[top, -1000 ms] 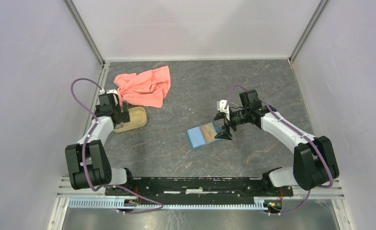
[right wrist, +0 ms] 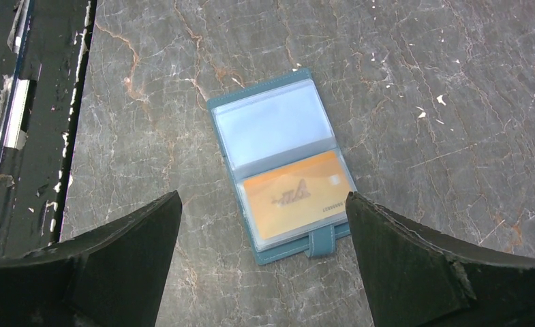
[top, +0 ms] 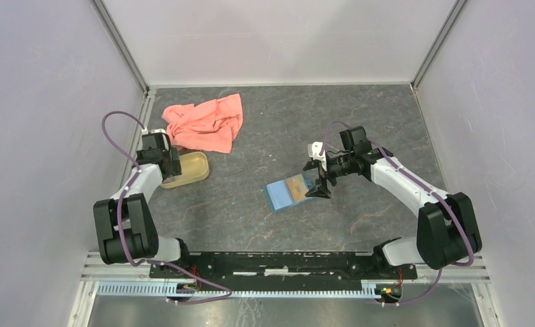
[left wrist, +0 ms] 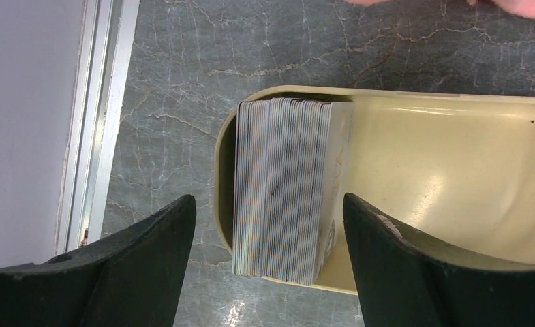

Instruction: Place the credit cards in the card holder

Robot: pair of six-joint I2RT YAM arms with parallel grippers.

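In the left wrist view a thick stack of cards (left wrist: 278, 187) stands on edge at the left end of a cream oval tray (left wrist: 448, 163). My left gripper is over that end of the tray, its fingers parted on either side of the stack with gaps between. The blue card holder (right wrist: 274, 129) lies unfolded on the table, an orange card (right wrist: 297, 195) in one of its clear pockets; the other pocket (right wrist: 272, 126) looks pale and shows no card. Over the holder, my right gripper is open and empty.
A crumpled coral cloth (top: 206, 124) lies behind the tray. A wall (top: 67, 122) rises close to the left arm. The dark table (top: 251, 122) is clear between tray and holder.
The left gripper's fingers have drawn somewhat closer together over the tray, with a slight shift of the arm. The right arm, holder, cloth and tray look the same.
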